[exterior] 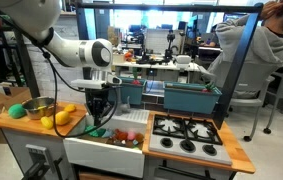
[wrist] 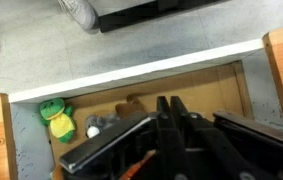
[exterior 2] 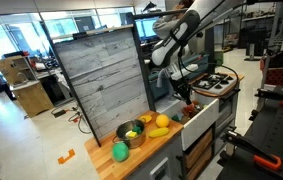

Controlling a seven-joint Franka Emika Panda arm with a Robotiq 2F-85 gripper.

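My gripper (exterior: 99, 118) is over the left part of an open white-fronted drawer (exterior: 103, 155). In the wrist view the dark fingers of the gripper stand close together at the bottom, and how far apart they are is unclear. No object shows clearly held. Inside the drawer, a green and yellow plush toy (wrist: 58, 119) lies in the corner, beside a small grey item (wrist: 102, 123). A brown item (wrist: 132, 104) is near the fingertips. The fingers and gripper body cover much of the drawer floor.
A four-burner stove (exterior: 189, 135) is right of the drawer. On the wooden counter to the left stand a metal pot (exterior: 41, 107) and yellow fruit (exterior: 61, 117). A sink faucet (exterior: 127, 90) and a blue-green shelf bin (exterior: 189, 98) stand behind.
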